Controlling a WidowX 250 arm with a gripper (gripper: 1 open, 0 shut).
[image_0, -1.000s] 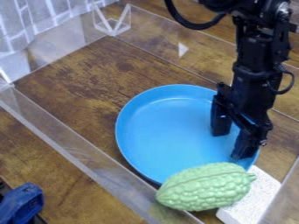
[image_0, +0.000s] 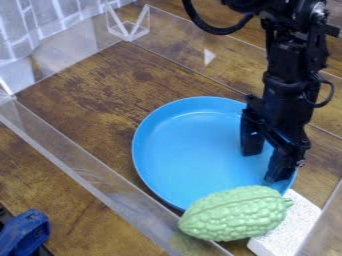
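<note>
A blue round plate (image_0: 187, 150) lies on the wooden table. The black robot gripper (image_0: 274, 150) reaches down from the top right over the plate's right side, its tip low near the plate's surface; whether it is open or shut is unclear. A green bumpy vegetable, like a bitter melon (image_0: 235, 212), lies at the plate's front edge, overlapping it in this view.
A white object (image_0: 286, 235) lies at the front right beside the melon. A blue item (image_0: 20, 236) is at the bottom left. Clear plastic panels run along the left and right edges. The table at upper left is clear.
</note>
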